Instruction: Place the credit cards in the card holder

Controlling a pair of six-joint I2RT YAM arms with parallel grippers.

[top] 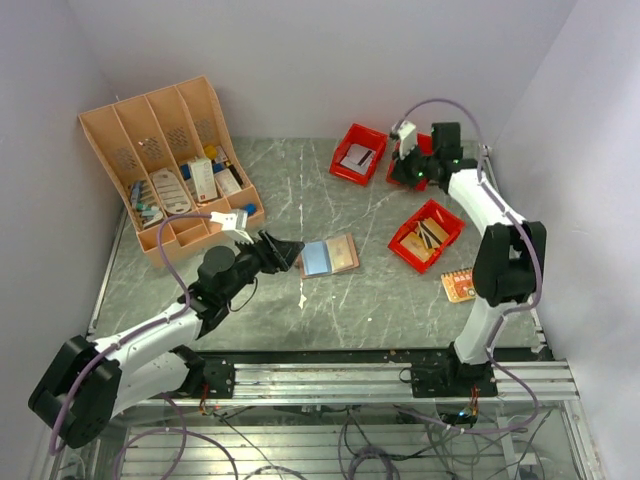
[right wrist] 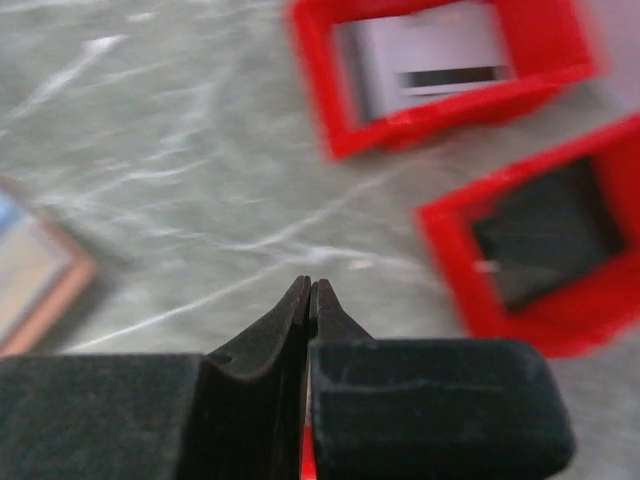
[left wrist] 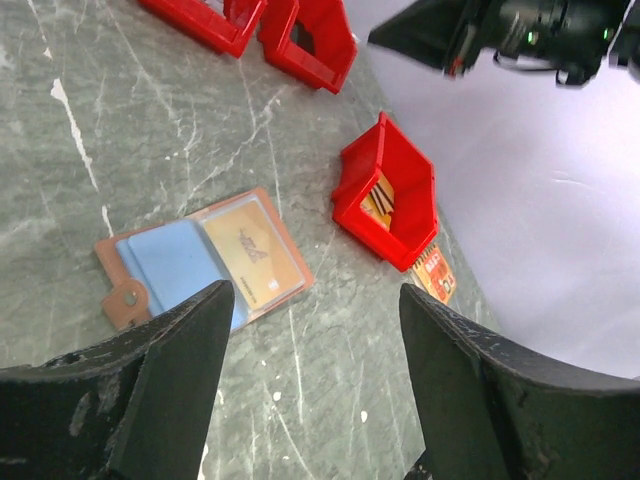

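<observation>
The card holder lies open in the middle of the table, a blue and a beige card in it. My left gripper is open beside it with nothing between its fingers. My right gripper is shut, high over the back-right red box, which holds a dark item. Another red box holds pale cards. A third red box at the right holds tan and dark items.
A cardboard organiser with assorted packets stands at the left. An orange notebook lies at the right. The front middle of the table is clear.
</observation>
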